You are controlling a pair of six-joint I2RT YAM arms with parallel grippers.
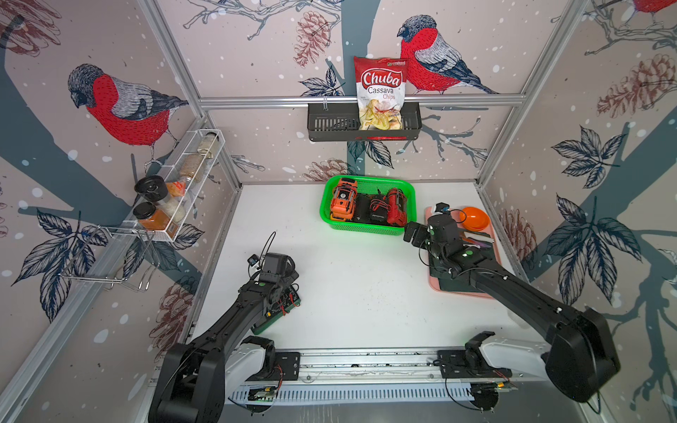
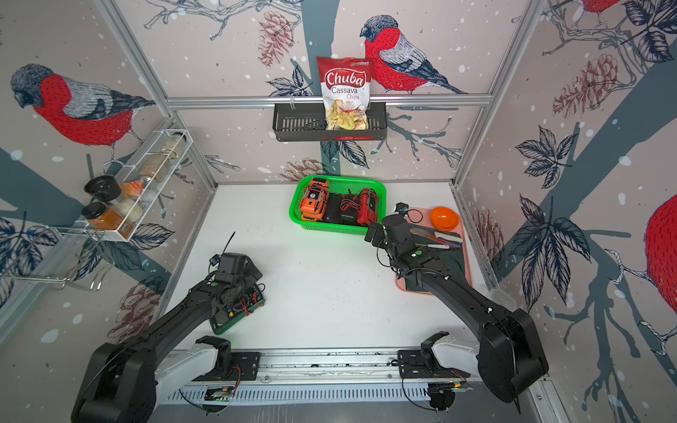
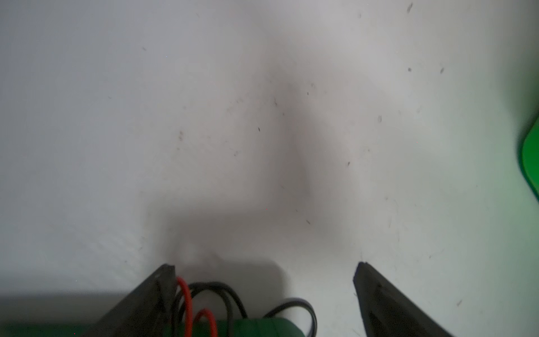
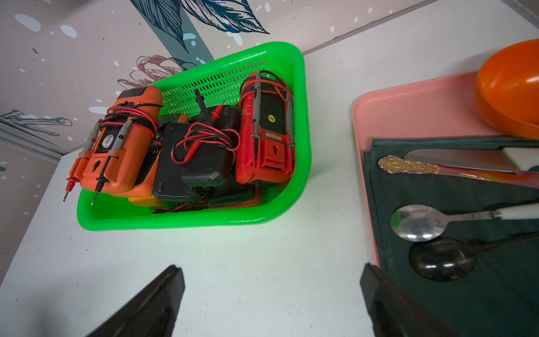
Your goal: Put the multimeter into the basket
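A green-edged multimeter (image 1: pixel 265 323) with red and black leads lies on the left of the table, partly hidden under the left arm. My left gripper is open above its far end. In the left wrist view, leads (image 3: pixel 188 303) and a strip of the green casing show at the bottom, with the leads close to the left finger. The green basket (image 4: pixel 306 134) stands at the back middle, holding several orange, red and black multimeters. In front of its right side, my right gripper hovers open and empty.
On the right, a pink tray (image 4: pixel 404 106) carries an orange bowl (image 4: pixel 513 90), a dark green cloth and cutlery. A wire rack (image 1: pixel 190 190) with jars hangs on the left wall. The table's middle is bare.
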